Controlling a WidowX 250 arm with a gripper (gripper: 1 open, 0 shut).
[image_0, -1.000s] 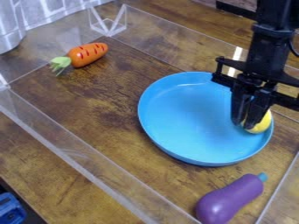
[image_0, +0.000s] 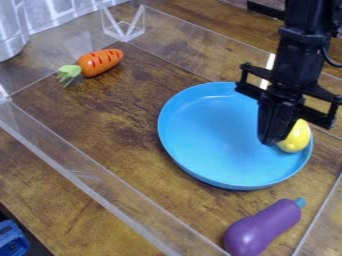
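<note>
My black gripper (image_0: 275, 130) reaches down from the top right over the right part of a blue plate (image_0: 207, 140), its fingertips low above the plate. A yellow object (image_0: 297, 137) sits at the plate's right side, just behind and beside the fingers and partly hidden by them. Whether anything is between the fingers is hidden, and their spread is hard to tell.
A toy carrot (image_0: 96, 64) lies at the back left. A purple toy eggplant (image_0: 261, 228) lies in front of the plate at the right. Clear plastic walls edge the wooden surface (image_0: 100, 130), which is bare left of the plate.
The gripper has shifted slightly over the plate's right part; the plate and toys look unmoved.
</note>
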